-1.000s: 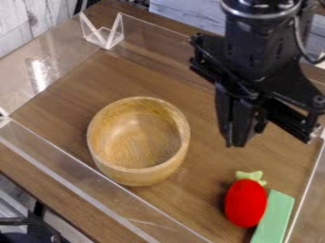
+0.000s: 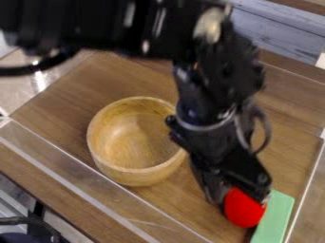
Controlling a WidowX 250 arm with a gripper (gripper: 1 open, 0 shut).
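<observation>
My black gripper (image 2: 229,185) has its tip low over the red, strawberry-like toy (image 2: 244,209) at the lower right, hiding its top and green leaves. The fingers are dark and blurred, so whether they are apart or around the toy is unclear. A wooden bowl (image 2: 121,152) sits left of the gripper, its right side partly behind the arm.
A green block (image 2: 275,220) lies right of the red toy. Clear rails edge the wooden table (image 2: 76,104); the arm covers much of the back. Bare wood shows left of the bowl and at the right.
The arm has swung down toward the lower front, bringing the gripper onto the red toy and covering its top. The bowl and green block look unmoved.
</observation>
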